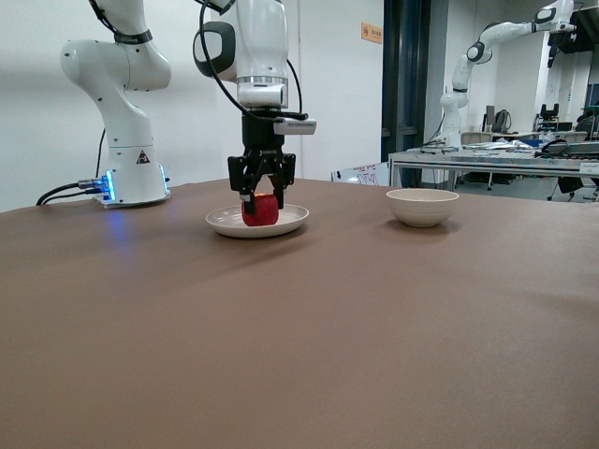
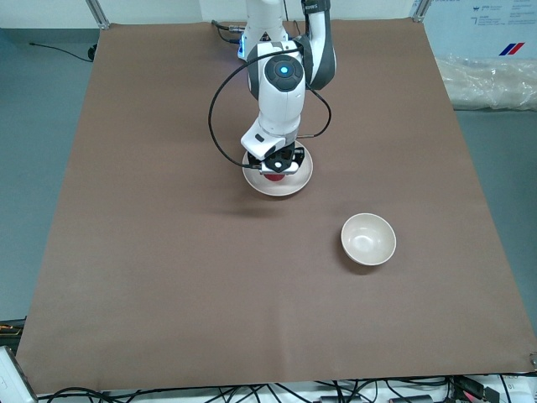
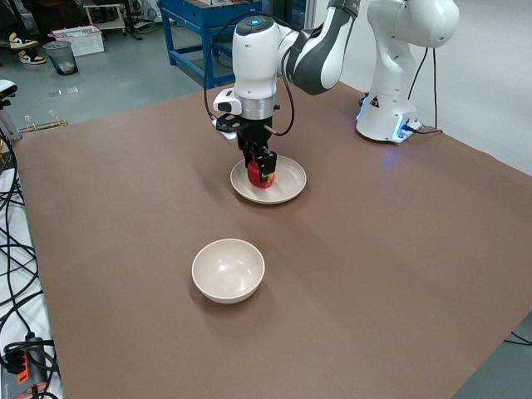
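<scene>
A red apple rests on a white plate, with my black gripper lowered around it, one finger on either side; whether the fingers press on it is hard to tell. In the right view the apple shows beside the fingers over the plate. In the left view the gripper housing hides most of the apple above the plate. An empty white bowl stands apart on the table, nearer the left camera than the plate, also seen in the right view.
The brown tabletop is otherwise clear, with wide free room around plate and bowl. Cables and equipment lie along one edge, off the table's surface. The arm's base stands at the back.
</scene>
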